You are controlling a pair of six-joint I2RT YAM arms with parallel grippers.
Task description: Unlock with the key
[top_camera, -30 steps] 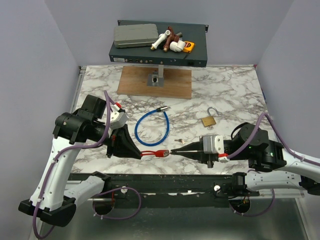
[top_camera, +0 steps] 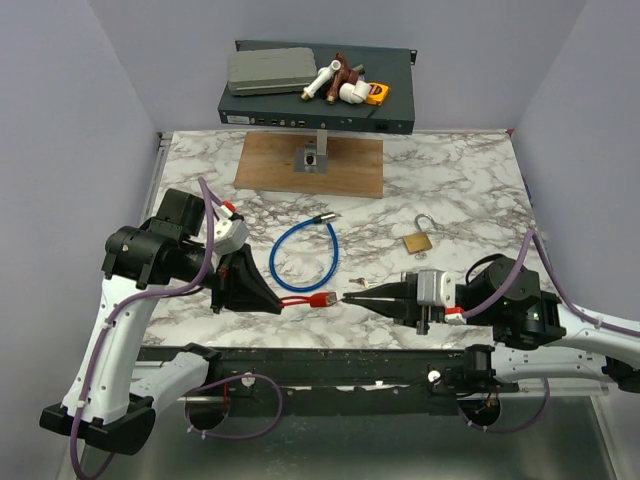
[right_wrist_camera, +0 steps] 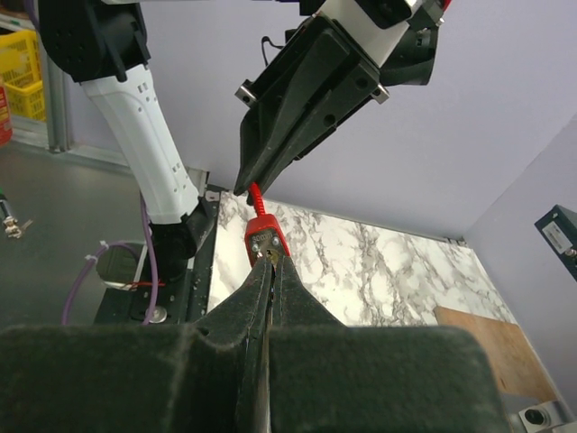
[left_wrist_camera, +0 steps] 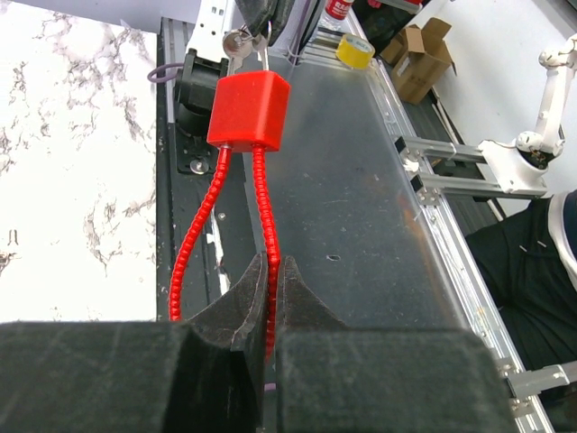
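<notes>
The red cable lock point(left_wrist_camera: 251, 110) hangs out over the table's front, its two thin red cable legs point(left_wrist_camera: 263, 203) running back to my left gripper, which is shut on one of them. At the lock's far end sits a silver key point(left_wrist_camera: 263, 56) with my right gripper point(top_camera: 346, 298) shut on it. A second round-headed key point(left_wrist_camera: 237, 42) shows beside it. In the right wrist view, the lock's metal end face point(right_wrist_camera: 266, 242) is right before my right fingertips, which partly hide the keyway; how deep the key sits I cannot tell.
A blue cable lock point(top_camera: 333, 262) lies looped on the marble table point(top_camera: 190, 330). Small keys point(top_camera: 360, 282) and a brass padlock point(top_camera: 417, 242) lie to its right. A wooden board point(top_camera: 262, 165) with a metal latch is at the back, below a dark shelf point(top_camera: 230, 108).
My left gripper and the lock have shifted very slightly left, and my right gripper slightly right. A sliver of gap now shows between the lock and the right fingertips. Both grips are unchanged.
</notes>
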